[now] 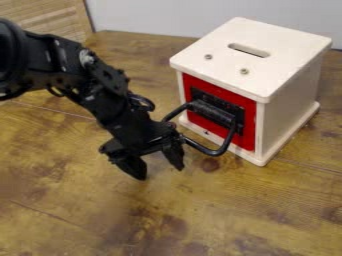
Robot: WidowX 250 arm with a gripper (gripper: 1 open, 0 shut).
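The black robot gripper point(152, 161) hangs low over the wooden floor at centre left, just left of a white wooden box point(286, 118) with a red front panel point(198, 86). A black U-shaped handle point(214, 150) sticks out from the black fitting on that panel, its lower end close beside the gripper. The fingers point down and look apart, with nothing visible between them. Whether the gripper touches the handle is unclear.
The wooden surface point(174, 220) is bare in front and to the left. A pale wall stands behind, with a light wooden board point(40, 15) at the top left.
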